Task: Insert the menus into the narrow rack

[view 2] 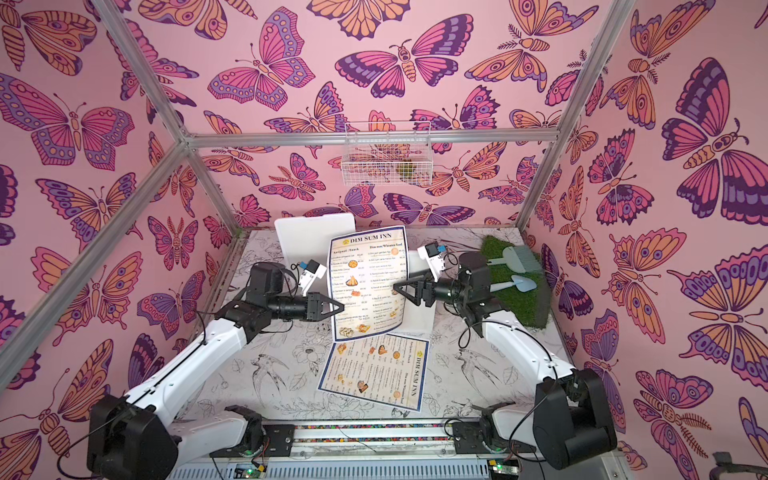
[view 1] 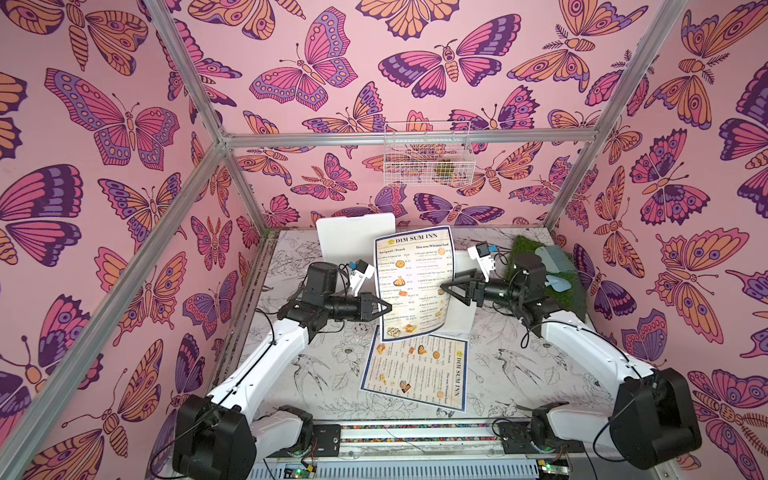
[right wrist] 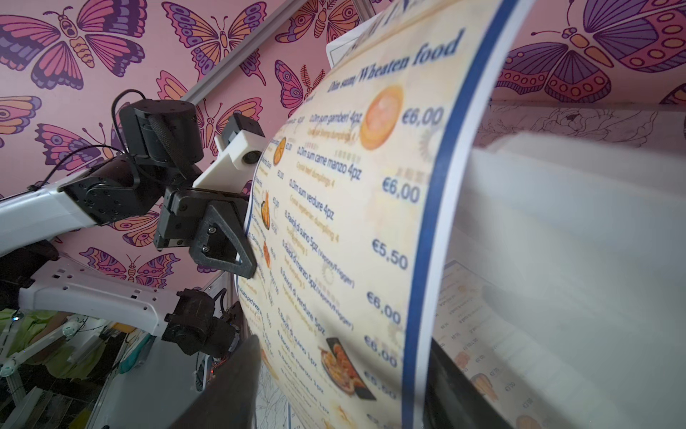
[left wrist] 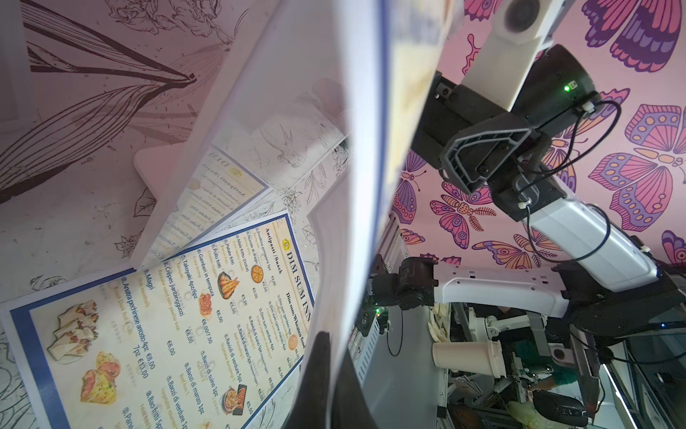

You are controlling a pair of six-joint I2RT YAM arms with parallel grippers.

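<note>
One Dim Sum Inn menu (view 1: 413,280) stands raised and slightly tilted between my arms, its sheet bowed. My left gripper (view 1: 389,308) is shut on its left edge; in the left wrist view the fingers (left wrist: 314,389) meet around that thin edge. At the other edge, my right gripper (view 1: 445,289) has its fingers (right wrist: 232,389) spread apart, with the menu's blue-bordered edge passing between them. A second menu (view 1: 416,372) lies flat on the table in front. White panels stand behind, one upright at the back left (view 1: 356,237); whether they form the rack, I cannot tell.
A white surface (view 1: 460,316) shows behind the raised menu's right side. Green turf (view 1: 572,292) with grey-green utensils lies at the back right. A wire basket (view 1: 429,170) hangs on the back wall. Both table sides near the front are clear.
</note>
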